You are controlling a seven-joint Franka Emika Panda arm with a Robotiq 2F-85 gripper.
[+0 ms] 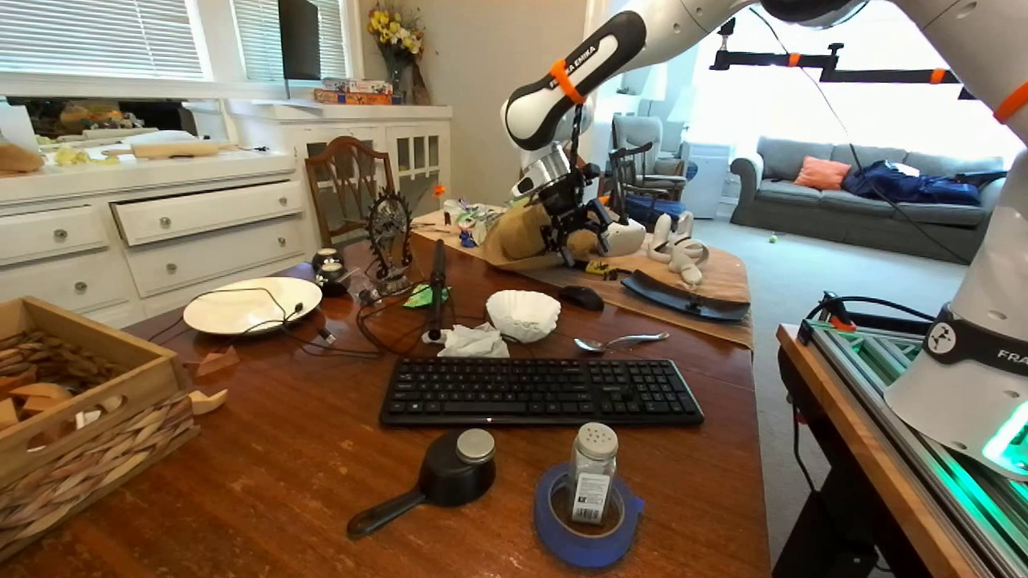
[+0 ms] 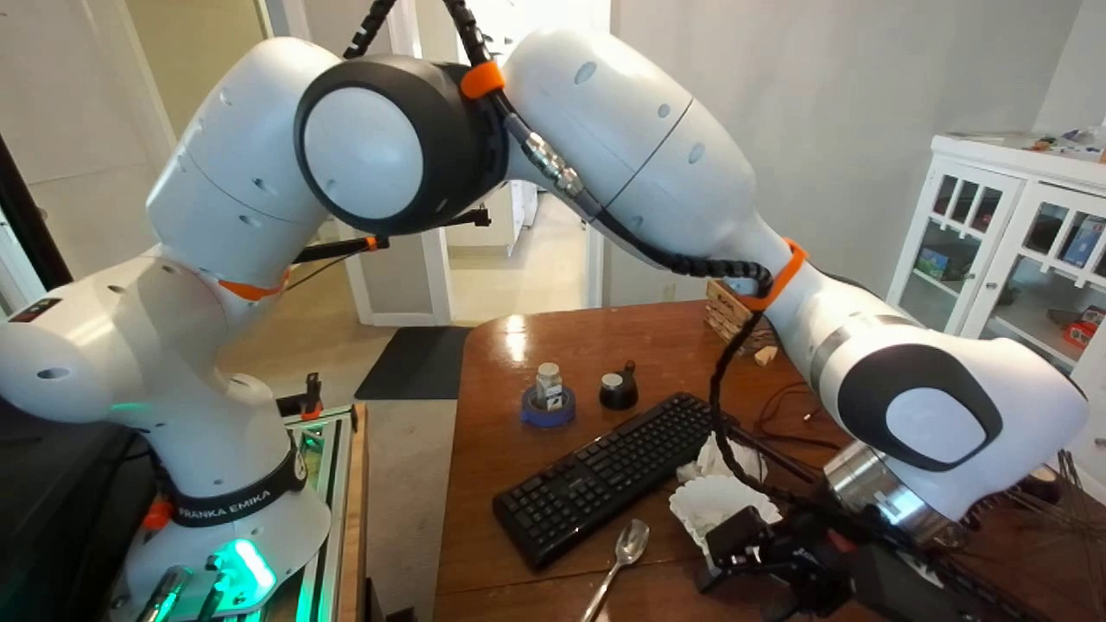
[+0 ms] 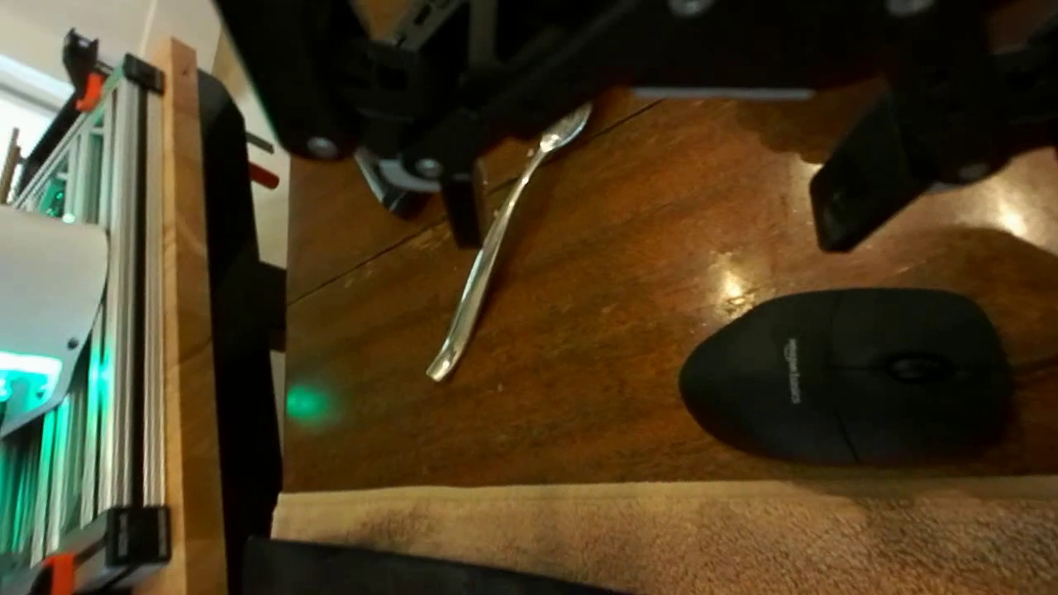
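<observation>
My gripper stands open above the table, its two fingers wide apart and nothing between them in the wrist view. Below, a silver spoon (image 3: 481,263) lies on the wood, its bowl partly covered by the gripper's body. To the right, a black mouse (image 3: 843,377) rests near the edge of a tan cloth. In exterior view 1 a white fluted paper filter (image 1: 523,316) sits upright like a bowl, left of the spoon and behind the black keyboard (image 1: 540,392). Exterior view 2 shows the filter (image 2: 722,510) partly behind the gripper.
A black measuring cup (image 1: 453,472) and a shaker (image 1: 593,472) inside blue tape (image 1: 585,551) stand in front. A wooden basket (image 1: 91,376), white plate (image 1: 252,304) and loose cables are at left. The front middle of the table is occupied.
</observation>
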